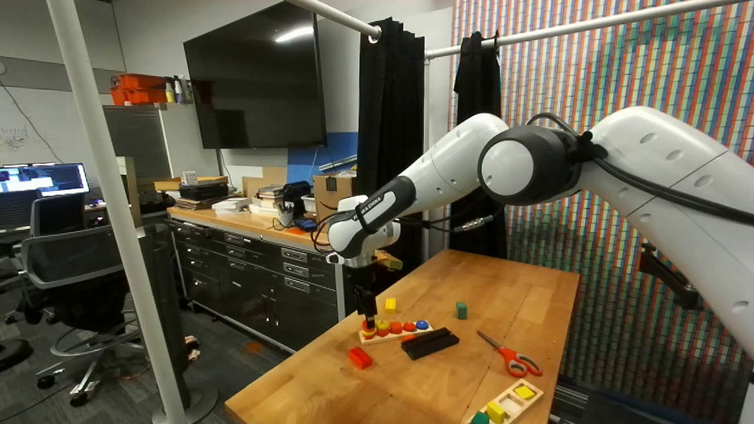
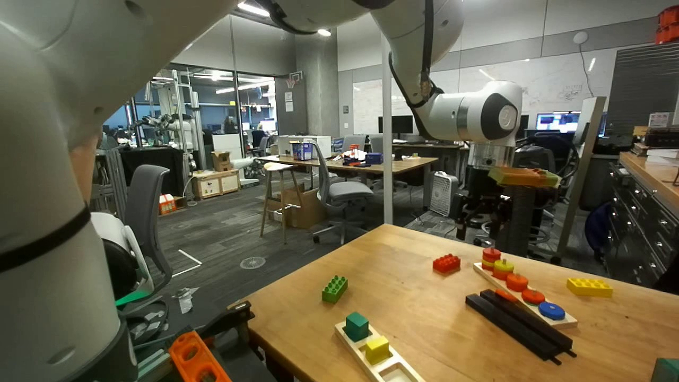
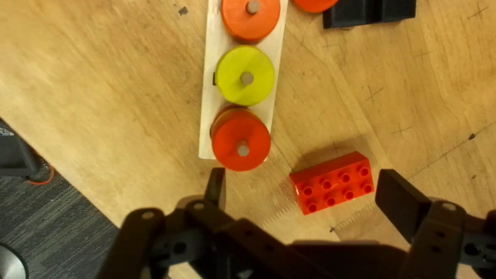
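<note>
My gripper is open in the wrist view, its fingers (image 3: 402,202) wide apart and nothing held between them. It hangs above the table at the end of a wooden peg board (image 2: 566,321). On that board's end peg is a stack of rings topped by a red ring (image 3: 241,142). Beside it come a yellow ring (image 3: 245,74), two orange rings (image 3: 250,18) and, at the far end, a blue ring (image 2: 551,311). A red toy brick (image 3: 332,183) lies on the table, seen between my fingers but lower down.
Alongside the peg board lies a black grooved piece (image 2: 519,324). Scissors (image 1: 519,361), a green brick (image 2: 334,288), a yellow brick (image 2: 589,287) and a wooden tray with blocks (image 2: 344,332) are spread over the table. The table's edge runs close by the board's stack end.
</note>
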